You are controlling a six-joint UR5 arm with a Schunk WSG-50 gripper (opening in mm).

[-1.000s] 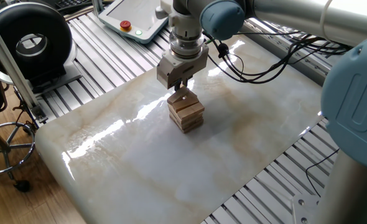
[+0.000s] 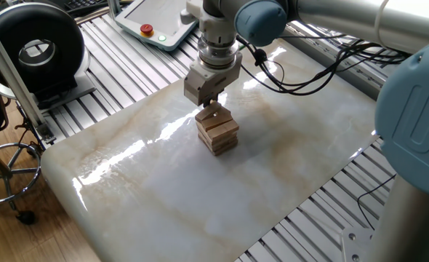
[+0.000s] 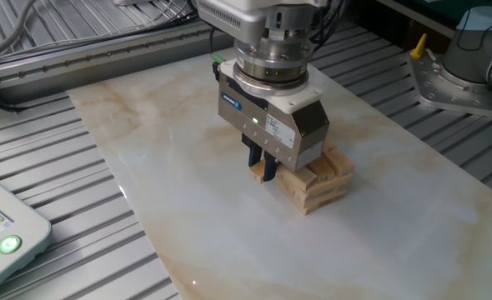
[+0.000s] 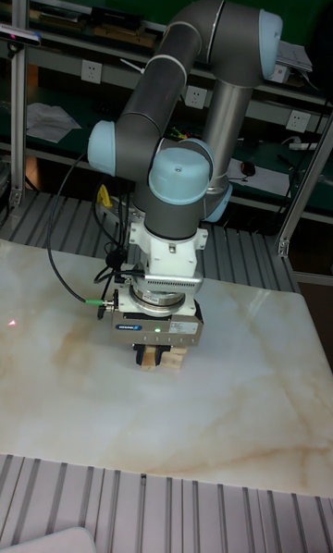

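A small stack of pale wooden blocks (image 2: 219,137) stands near the middle of the marbled board. On its top layer, one block (image 2: 213,113) sits askew to the others. My gripper (image 3: 262,164) points down at one side of the stack, its black fingers (image 3: 269,167) at top-layer height. In exterior view 3, wood (image 4: 149,358) shows between the two fingertips, with more blocks (image 4: 172,359) just to the right. Whether the fingers press on that block cannot be told. The gripper's body covers part of the stack in exterior views 2 and 3.
The glossy marbled board (image 2: 163,196) is otherwise bare around the stack. A teach pendant (image 2: 155,22) with a red button lies beyond the board's edge. Black cables (image 2: 302,89) hang in a loop beside the wrist.
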